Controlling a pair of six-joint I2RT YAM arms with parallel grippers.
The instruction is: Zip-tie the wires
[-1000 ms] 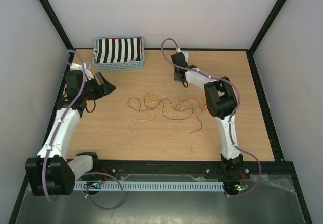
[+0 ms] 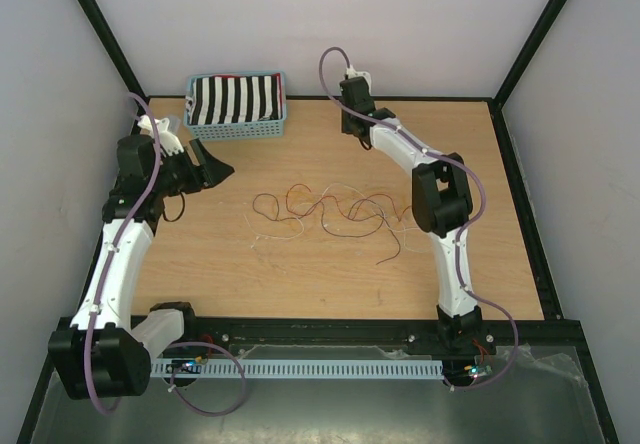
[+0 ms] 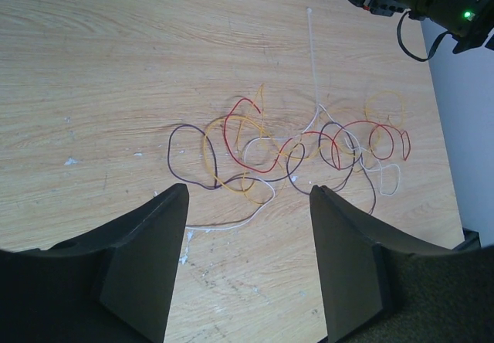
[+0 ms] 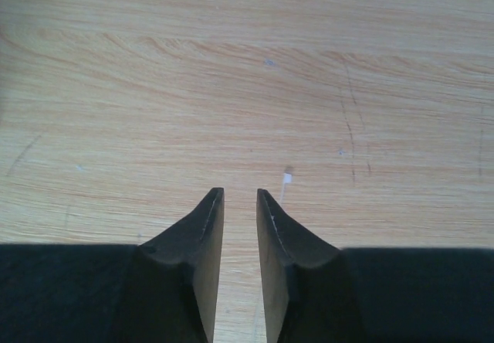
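Note:
A loose tangle of red, yellow, dark and white wires (image 2: 330,214) (image 3: 243,146) lies on the middle of the table. A straight pale strip (image 3: 312,49), like a zip tie, runs from the tangle toward my right arm. My left gripper (image 2: 215,169) is raised left of the wires, fingers apart, empty. My right gripper (image 2: 355,104) is at the back of the table, its fingers a small distance apart over bare wood, with a thin pale strip end (image 4: 286,179) on the wood below them.
A blue basket (image 2: 234,128) with striped cloth stands at the back left. The wooden table (image 2: 490,264) is clear at the front and right, bordered by dark frame rails and side walls.
My right gripper has moved toward the back of the table and up. My left arm has shifted slightly toward the front. The wires look unchanged.

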